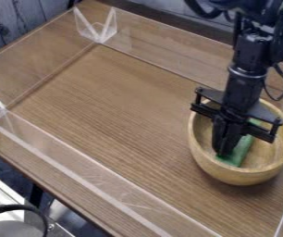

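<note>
A pale wooden bowl [267,163] sits at the right of the table, with a green object [240,151] inside it. My black gripper [226,146] reaches down from the top right into the bowl, its fingertips at the green object and partly hiding it. The fingers are close together; whether anything is held between them is hard to tell.
The wooden table [107,111] is clear across its left and middle, with clear plastic panels standing along its edges. A black cable [8,209] lies at the bottom left corner.
</note>
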